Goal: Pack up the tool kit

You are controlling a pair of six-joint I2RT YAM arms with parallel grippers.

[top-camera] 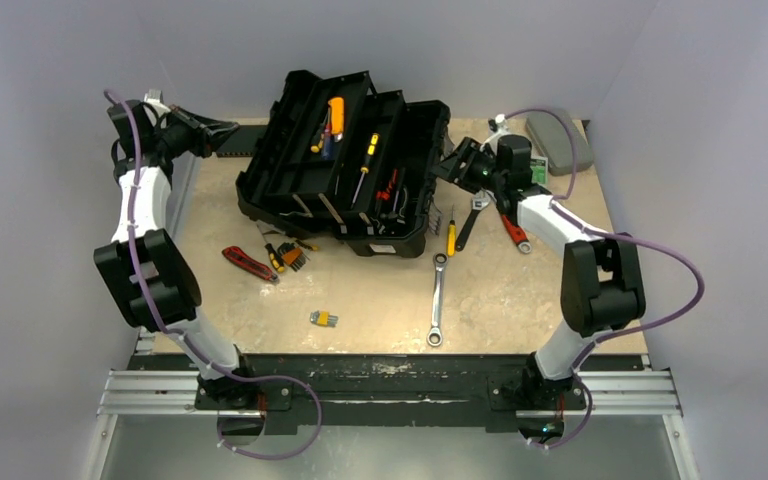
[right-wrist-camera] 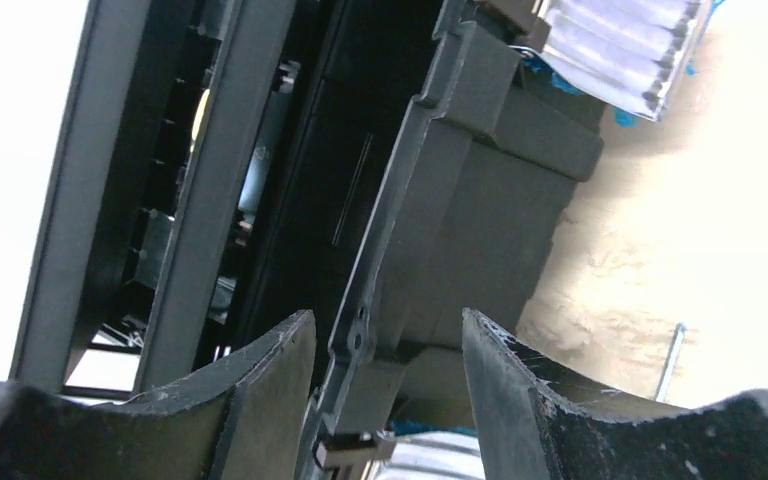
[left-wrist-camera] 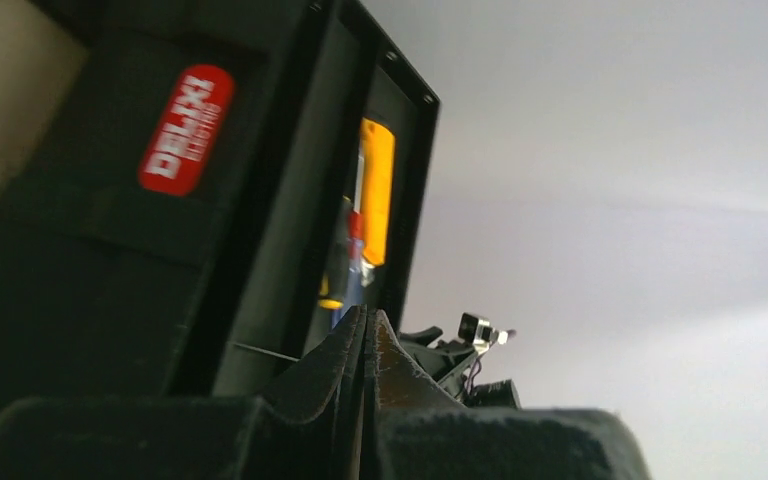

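The black toolbox (top-camera: 260, 190) stands open, tiered trays holding an orange-handled tool (top-camera: 336, 112), screwdrivers (top-camera: 368, 150) and red-handled tools. My left gripper (top-camera: 225, 127) is shut with nothing between its fingers, raised left of the box, whose trays show in the left wrist view. My right gripper (top-camera: 445, 168) is part open beside the box's right rim (right-wrist-camera: 400, 220), nothing visible between its fingers.
On the table (top-camera: 370, 300) lie a utility knife (top-camera: 248, 263), ring wrench (top-camera: 438, 300), yellow screwdriver (top-camera: 451, 235), adjustable wrench (top-camera: 470, 225), red tool (top-camera: 515, 232) and grey case (top-camera: 558, 145). The front middle is mostly clear.
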